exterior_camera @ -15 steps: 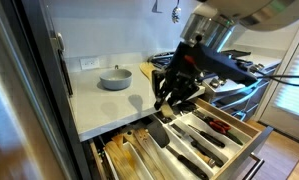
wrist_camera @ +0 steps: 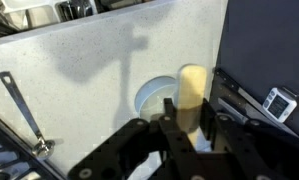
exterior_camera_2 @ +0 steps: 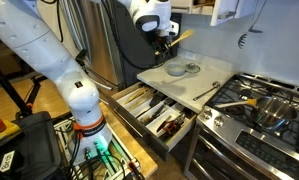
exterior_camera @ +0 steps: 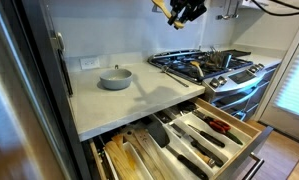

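High above the counter, my gripper [exterior_camera: 177, 22] is shut on a wooden utensil [exterior_camera: 163, 9], whose pale broad end sticks out of the fingers. In the second exterior view the wooden utensil [exterior_camera_2: 183, 39] points up and to the right from my gripper [exterior_camera_2: 167, 43]. The wrist view shows the wooden utensil [wrist_camera: 193, 88] between the dark fingers, covering part of a grey bowl [wrist_camera: 149, 91] on the counter far below. That bowl [exterior_camera: 116, 80] stands clear of the gripper.
An open drawer [exterior_camera: 251, 128] holds several utensils, with wooden ones at its left. A metal spoon [wrist_camera: 23, 103] lies on the counter [exterior_camera: 93, 112]. Beside it is the stove [exterior_camera_2: 251, 130] with a pan [exterior_camera_2: 275, 108] on it. Much of the counter is bare.
My gripper has risen from just over the drawer to high above the counter, moving back with the wooden utensil. Over the last second it rose. Bowl and drawer are unchanged.
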